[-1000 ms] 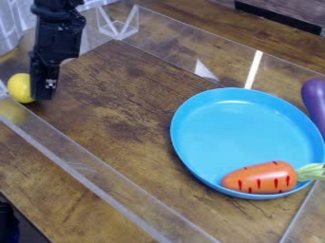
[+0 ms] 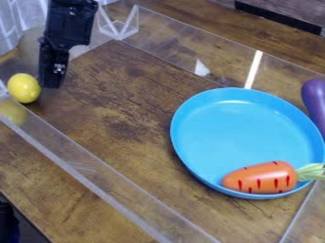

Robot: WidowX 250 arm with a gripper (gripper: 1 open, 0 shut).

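Observation:
A yellow lemon-like object [image 2: 25, 88] lies at the left edge of the board by the clear wall. My black gripper [image 2: 52, 74] hangs just above and right of it at the upper left, its fingers apart from the yellow object; how far they stand open is hard to tell. A blue plate [image 2: 222, 133] sits on the right with an orange carrot [image 2: 260, 177] lying on its near edge.
A purple eggplant [image 2: 314, 104] is at the right edge. Clear plastic walls border the wooden surface [image 2: 121, 114], whose middle is free.
My gripper has risen slightly and shifted a little. The plate and carrot have not moved.

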